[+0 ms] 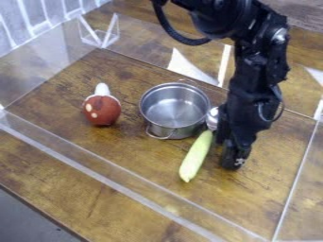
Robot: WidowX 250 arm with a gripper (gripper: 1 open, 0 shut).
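Observation:
My gripper (229, 149) is low over the table, just right of a steel pot (175, 106). A pale green corn cob (195, 159) lies lengthwise toward the front, its far end at the gripper. A small piece of shiny metal shows beside the gripper near the pot, mostly hidden. The dark fingers are too unclear to tell whether they hold anything. A red-brown toy (102, 111) with a white top sits left of the pot.
Clear plastic walls border the wooden table (101, 161). White pieces stand behind the pot. The front left of the table is free.

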